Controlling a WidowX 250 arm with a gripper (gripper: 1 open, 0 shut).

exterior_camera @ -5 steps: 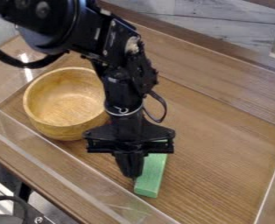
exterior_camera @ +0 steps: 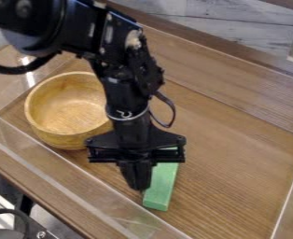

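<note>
The black gripper (exterior_camera: 139,172) points down over the wooden table, its fingers shut with nothing visible between them. Just right of its fingertips lies a green rectangular block (exterior_camera: 163,189), flat on the wood and partly hidden behind the gripper. To the left, behind the gripper, a yellow bowl (exterior_camera: 56,110) sits on the table, looking empty where visible.
The table's right half (exterior_camera: 230,154) is bare wood. A pale grey wooden wall (exterior_camera: 243,28) stands at the back. A black cable (exterior_camera: 12,217) is at the lower left, by the table's edge.
</note>
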